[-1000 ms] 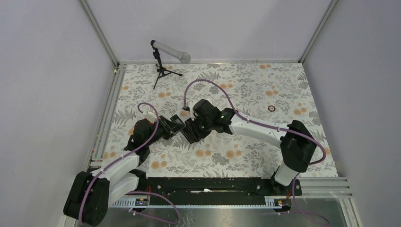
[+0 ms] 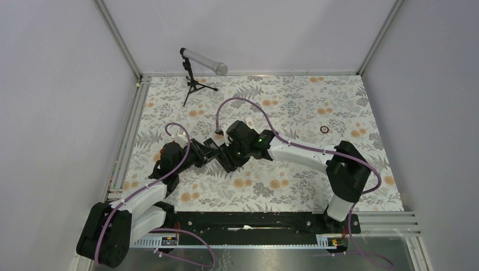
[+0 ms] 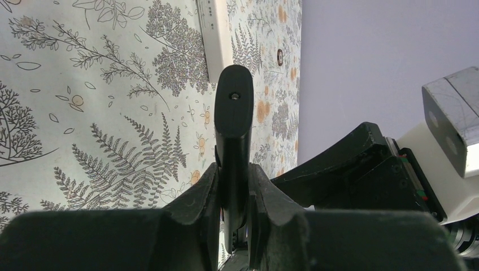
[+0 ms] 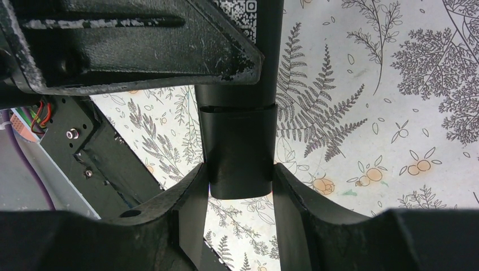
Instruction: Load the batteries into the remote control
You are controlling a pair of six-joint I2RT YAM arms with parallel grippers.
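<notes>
The black remote control (image 2: 209,144) is held off the table, its back toward the right wrist camera. My left gripper is shut on its middle; in the left wrist view the remote's edge (image 3: 234,107) stands up between the fingers. In the right wrist view, a black battery cover (image 4: 240,149) sits at the remote's near end, with a visible seam and slight step against the body (image 4: 237,97). My right gripper is shut across this end, fingertips on both sides of the cover. No batteries show; whether any lie under the cover is hidden.
A slim white object (image 3: 216,39) lies on the table beyond the remote. At the back left stands a small tripod (image 2: 193,84) with a clear tube. A dark ring (image 2: 324,129) lies to the right. Much of the patterned tabletop (image 2: 294,107) is free.
In the top view my right arm has shifted slightly left, its gripper still at the remote's end. The left arm and the remote look still.
</notes>
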